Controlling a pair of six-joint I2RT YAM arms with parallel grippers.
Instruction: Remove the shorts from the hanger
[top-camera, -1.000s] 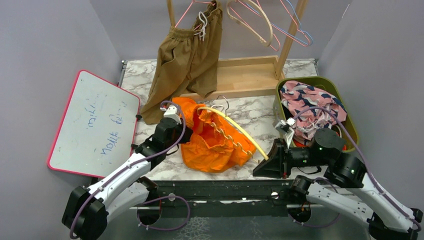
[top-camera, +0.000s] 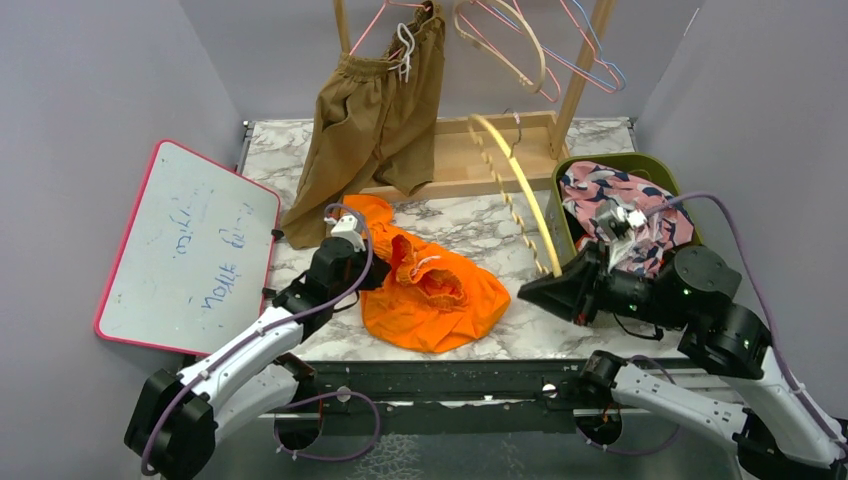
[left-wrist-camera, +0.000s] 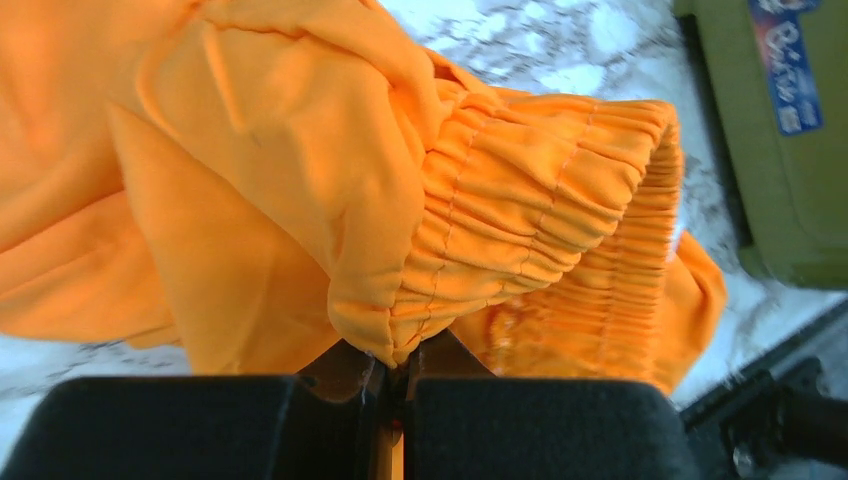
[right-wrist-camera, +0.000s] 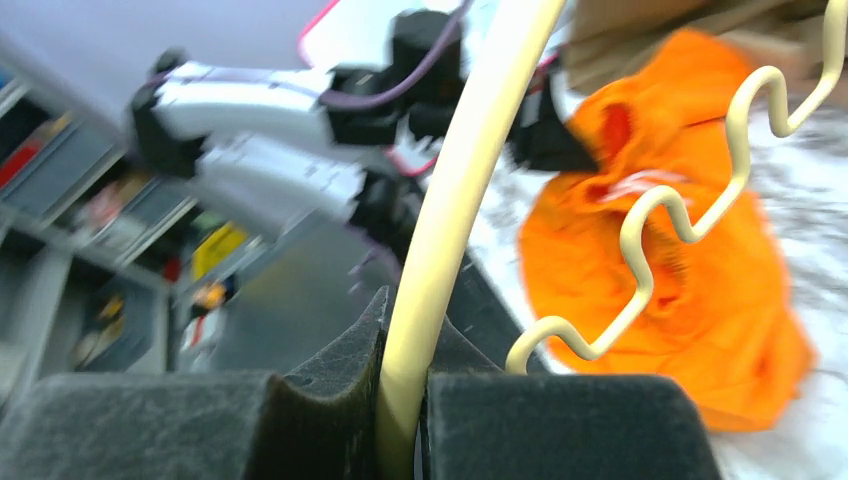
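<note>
The orange shorts (top-camera: 440, 300) lie bunched on the marble tabletop, their waistband opening facing up. At their left edge my left gripper (top-camera: 380, 274) is shut on the cloth; in the left wrist view the gathered waistband (left-wrist-camera: 540, 190) runs into its fingertips. A cream hanger (top-camera: 518, 170) with a wavy lower bar stands tilted up in the air, right of the shorts and apart from them. My right gripper (top-camera: 545, 285) is shut on one end of it. The hanger's bar (right-wrist-camera: 450, 220) crosses between the fingers in the right wrist view.
Brown shorts (top-camera: 385, 110) hang on the rack at the back left, and empty hangers (top-camera: 545, 50) hang at the right. A green bin (top-camera: 645, 160) with patterned cloth stands behind my right arm. A whiteboard (top-camera: 190, 245) lies at the left. Marble between shorts and bin is clear.
The hanger was over and in the shorts' waistband; it has swung up and right, clear of the cloth. My right gripper rose with it. The left gripper has stayed almost still.
</note>
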